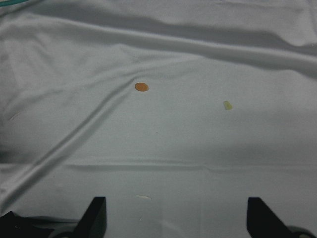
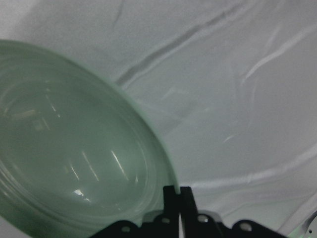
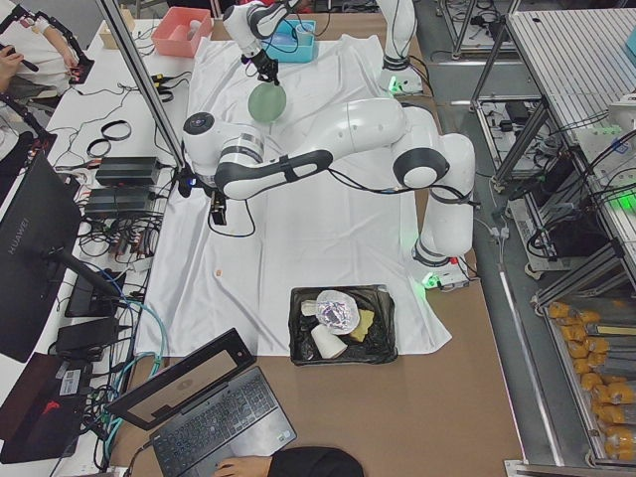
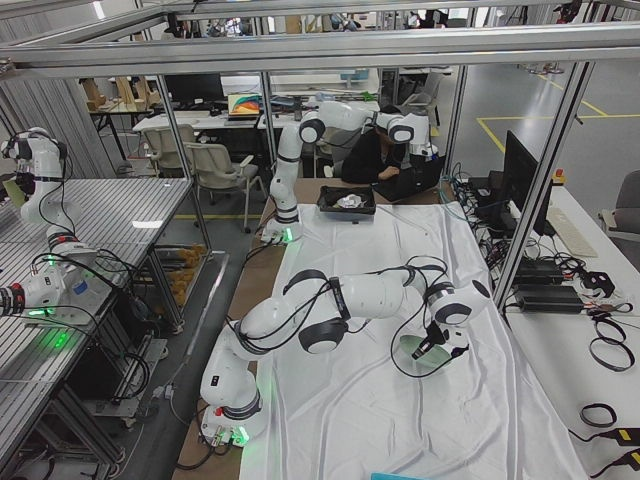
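A green plate (image 3: 268, 102) is held up above the white cloth at the far end in the camera left view. In the right wrist view my right gripper is shut on the rim of that plate (image 2: 74, 129). My left gripper hangs open over the cloth, nothing between its fingers. Below it are a small orange oval (image 1: 141, 87) and a small pale yellow scrap (image 1: 228, 105).
A black bin (image 3: 373, 343) holding a foil-covered item, a white cylinder and a yellow sponge sits at the near end. A blue bin (image 3: 298, 50) stands at the far end. A laptop (image 3: 219, 427) lies near the bin. The cloth's middle is clear.
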